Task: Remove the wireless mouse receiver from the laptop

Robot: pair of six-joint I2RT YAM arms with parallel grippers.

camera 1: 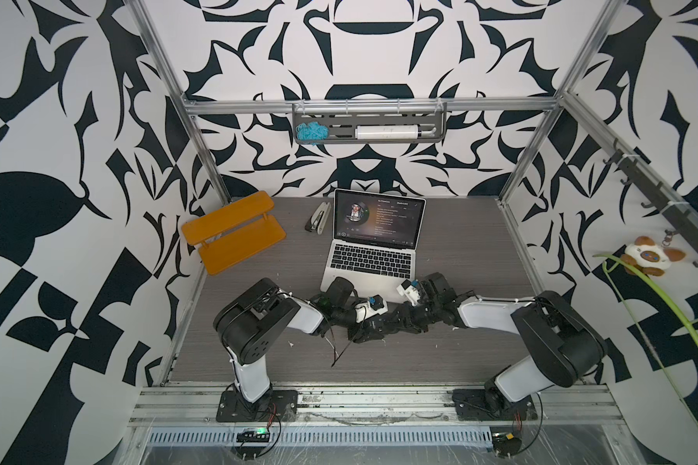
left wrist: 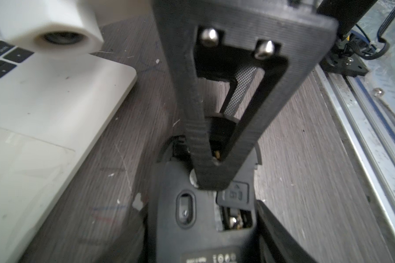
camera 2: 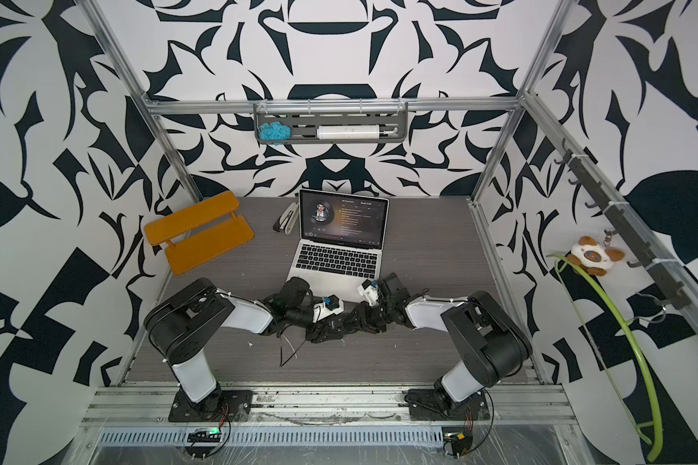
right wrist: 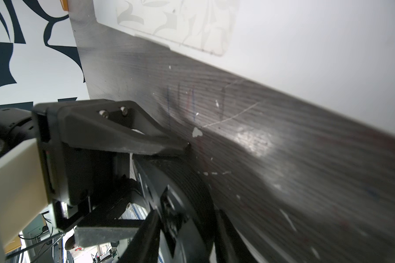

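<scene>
The silver laptop (camera 1: 370, 267) stands with its lid raised at the back middle. In front of it, my left gripper is shut on a black mouse (left wrist: 164, 210), one finger on each side. The mouse's underside faces the left wrist camera, showing a small marked piece (left wrist: 234, 195) above a recess with metal inside. My right gripper is part open around the mouse's end. One of its fingers (left wrist: 210, 171) reaches over the underside beside the marked piece and partly hides it. I cannot tell whether that piece is the receiver.
An orange stand (camera 1: 234, 232) and a stapler (camera 1: 318, 217) lie left of the laptop. Both arms meet closely before its front edge (left wrist: 92, 149). Right of the laptop the tabletop (camera 1: 473, 240) is clear.
</scene>
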